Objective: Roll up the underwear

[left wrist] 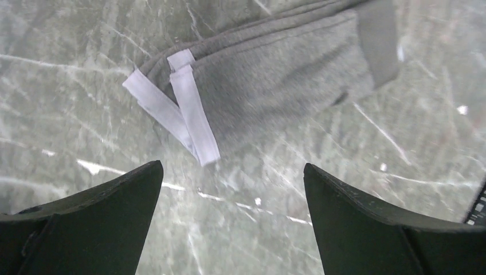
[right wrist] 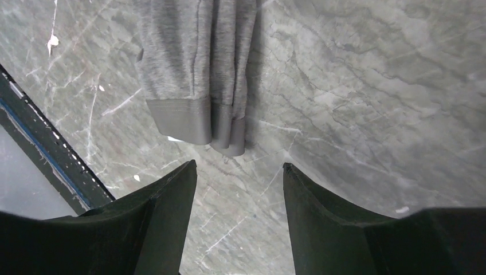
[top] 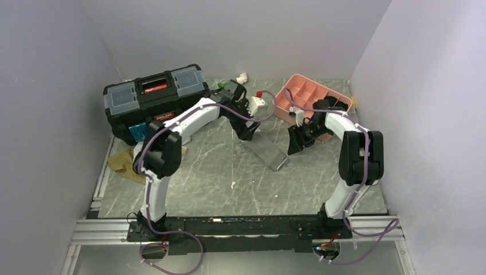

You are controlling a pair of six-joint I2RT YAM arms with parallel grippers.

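Observation:
The grey underwear (top: 266,150) lies folded into a long strip, slanting across the middle of the table in the top view. One end has light grey bands (left wrist: 196,112), slightly spread; the other ends in darker grey bands (right wrist: 179,120) stacked unevenly. My left gripper is open over the table by the light-banded end, fingers apart with only tabletop between them. My right gripper is partly open just off the dark-banded end, with nothing between its fingers. Neither gripper touches the cloth in the wrist views.
A pink divided box (top: 304,91) stands behind the right arm. At the back left is a black toolbox (top: 155,100), with an olive cloth (top: 125,167) near the left edge. The tabletop (top: 229,195) in front of the underwear is clear.

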